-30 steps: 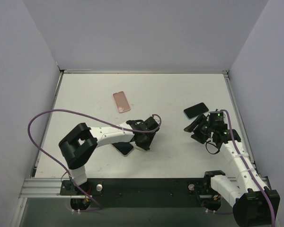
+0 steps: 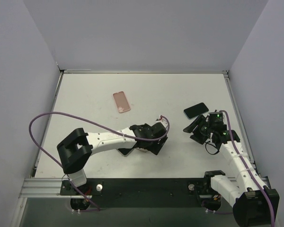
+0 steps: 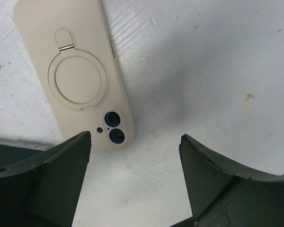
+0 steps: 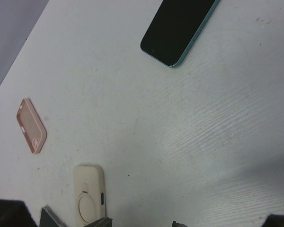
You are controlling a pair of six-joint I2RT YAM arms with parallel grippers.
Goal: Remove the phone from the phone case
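Observation:
My left gripper hangs open over a cream phone case (image 3: 80, 75) with a ring stand and camera holes on top, lying beside a dark phone-shaped item (image 3: 16, 156). In the right wrist view the cream case (image 4: 89, 194) lies at the bottom left. My right gripper (image 2: 199, 127) stands open at the right of the table, near a dark phone (image 4: 177, 28) with a teal edge. In the top view the left arm largely hides the cream case.
A pink empty case (image 2: 121, 101) lies at the back left. The far back of the table is clear; walls stand along the sides.
The left gripper now stands further right than before. The right arm has not moved.

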